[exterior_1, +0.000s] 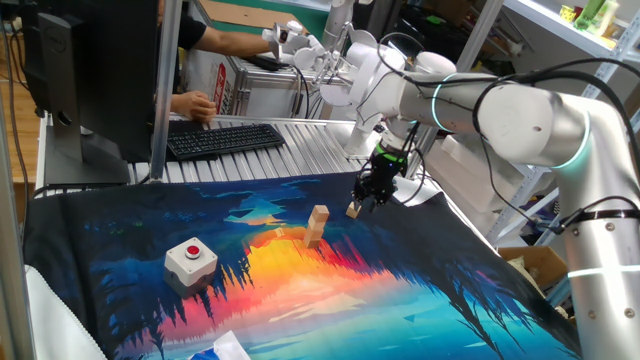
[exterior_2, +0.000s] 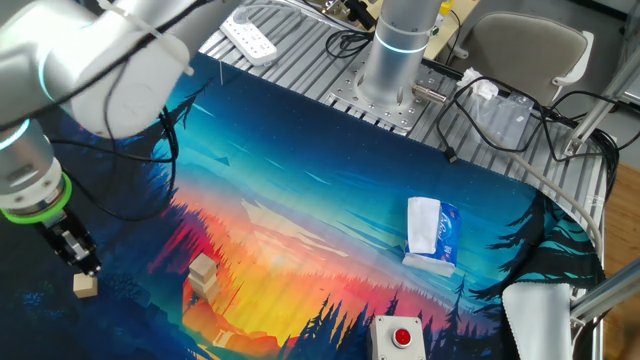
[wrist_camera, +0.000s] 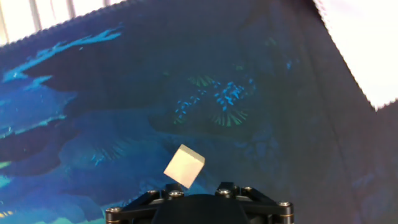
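Observation:
A single light wooden cube (wrist_camera: 185, 166) lies on the dark part of the printed mat, just ahead of my fingers and nearer the left one in the wrist view. My gripper is open, its two fingertips apart with nothing held between them. In exterior view 2 the gripper (exterior_2: 88, 268) points down right by the lone cube (exterior_2: 86, 286); whether they touch cannot be told. From exterior view 1, the black gripper (exterior_1: 368, 204) partly overlaps the cube (exterior_1: 353, 211). Wooden blocks stand in a small stack (exterior_1: 316, 229) nearer the mat's middle.
A grey box with a red button (exterior_1: 191, 264) sits on the mat. A blue and white tissue packet (exterior_2: 433, 236) lies farther off. Beyond the mat's edge are a keyboard (exterior_1: 225, 141), a monitor and a person's hand (exterior_1: 194, 106). Much of the mat is bare.

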